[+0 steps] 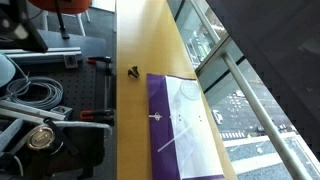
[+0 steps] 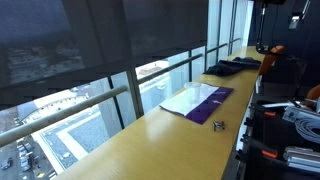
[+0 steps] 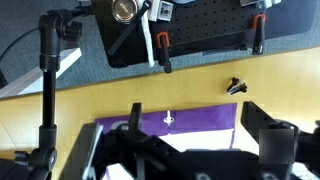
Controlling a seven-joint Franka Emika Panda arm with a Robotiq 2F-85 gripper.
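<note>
In the wrist view my gripper stands open at the bottom, over the purple and white sheet, with nothing seen held between its fingers. The sheet's purple band shows ahead of the fingers, with a small pale item on it. Most of the white part is hidden under the gripper. In the first exterior view the sheet lies flat on the wooden table. Off the sheet's purple side is a small dark object, seen also as a small metallic object in the second exterior view.
A black tray with tools and cables runs along the table's edge. Beyond the sheet, a railing and window line the other side. Dark cloth lies at the table's far end. The near tabletop is bare.
</note>
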